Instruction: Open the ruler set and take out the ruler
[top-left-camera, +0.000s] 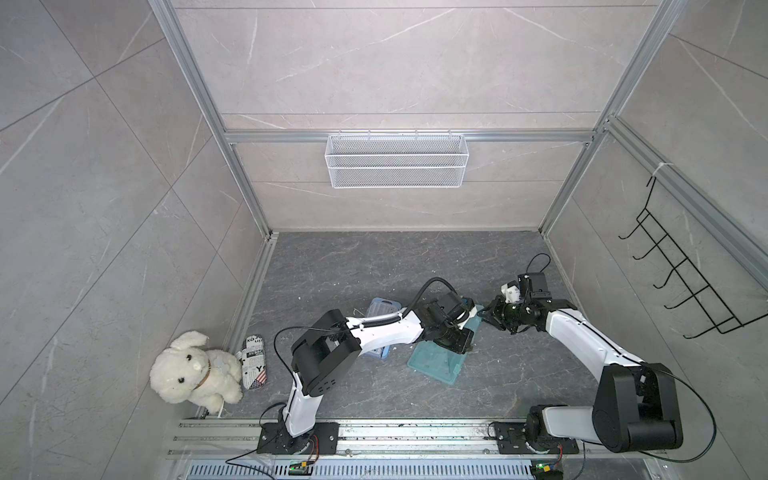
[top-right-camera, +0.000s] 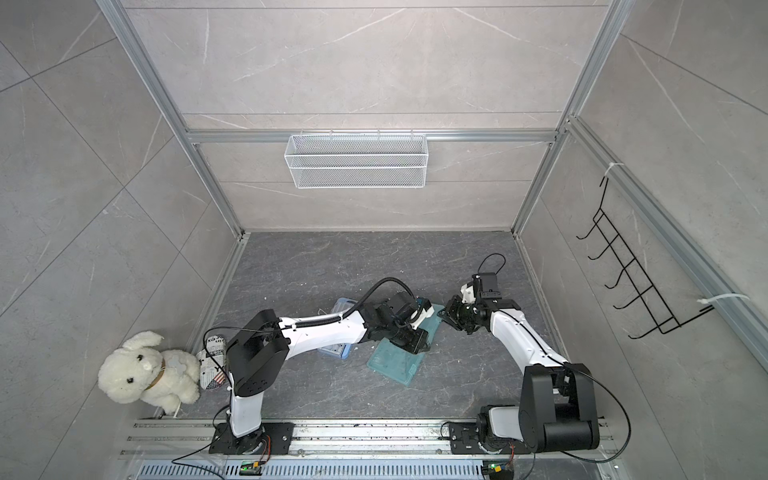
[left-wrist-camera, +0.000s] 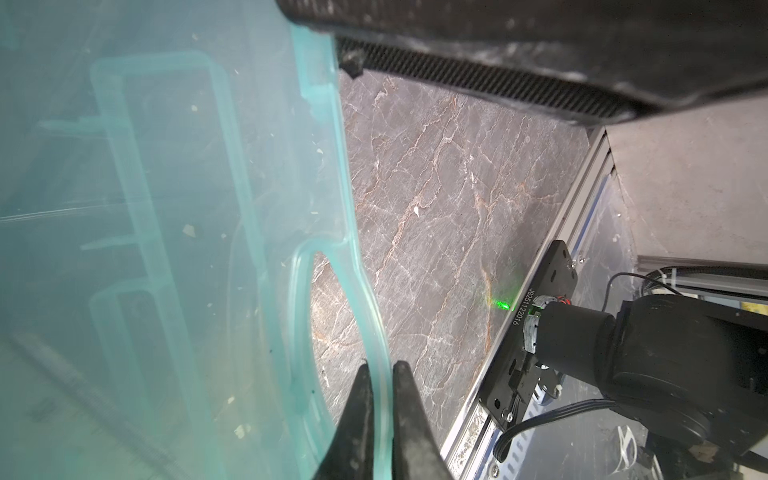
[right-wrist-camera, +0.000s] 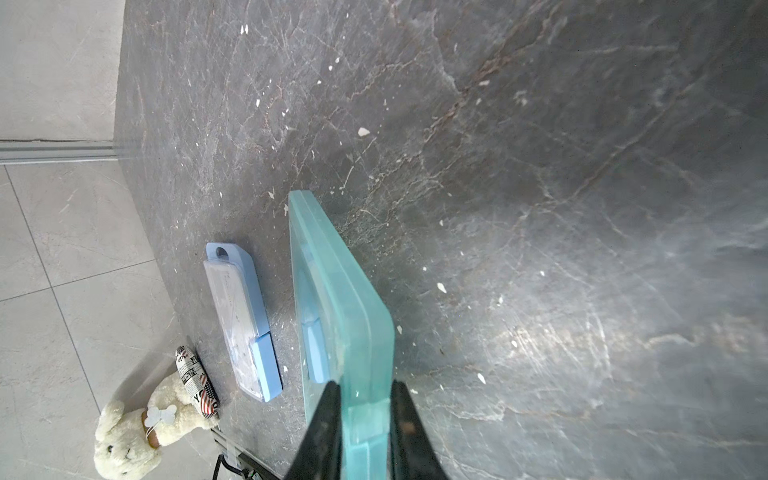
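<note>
A translucent teal case (top-left-camera: 440, 360) is held up slantwise above the middle of the floor. Its looped handle (left-wrist-camera: 372, 312) is pinched by my left gripper, shut with the thin edge between its fingers. At the case's far right end is my right gripper; its fingers (right-wrist-camera: 324, 424) flank the teal edge (right-wrist-camera: 368, 344) on both sides. Whether they press on it cannot be told. Through the teal wall a pale blue patch (right-wrist-camera: 317, 352) shows in the right wrist view. No ruler can be made out clearly.
A light blue box with a clear cover (right-wrist-camera: 236, 316) rests left of the case, partly under my left arm. A white plush dog (top-left-camera: 192, 372) and a printed pouch (top-left-camera: 253, 361) sit far left. Floor behind and to the right is clear.
</note>
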